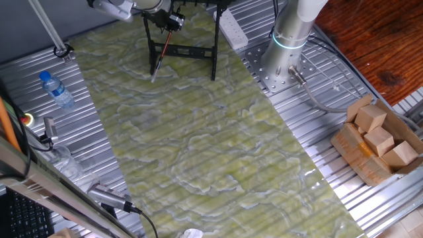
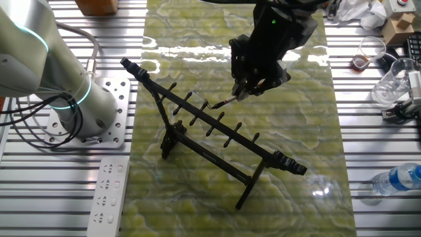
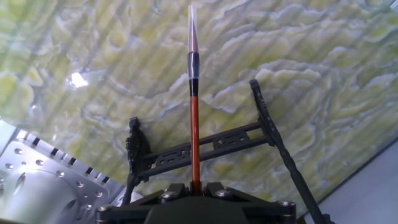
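A writing brush with a red-brown handle (image 3: 194,134) and a pale tip points away from my gripper in the wrist view. The fingers are shut on its handle. A black brush rack (image 2: 214,159) with a row of short pegs stands on the marbled green mat. In exterior view 2 my gripper (image 2: 245,91) is close beside the rack's top bar. The brush's hanging loop (image 2: 208,104) reaches toward the pegs there; whether it touches one I cannot tell. From exterior view 1, the brush (image 1: 162,53) slants down in front of the rack's left leg.
The mat (image 1: 192,152) is bare in front of the rack. A white power strip (image 1: 232,30) and the robot's base (image 1: 281,66) stand near the rack. Farther off are a water bottle (image 1: 57,90) and a cardboard box (image 1: 360,155) of wooden blocks.
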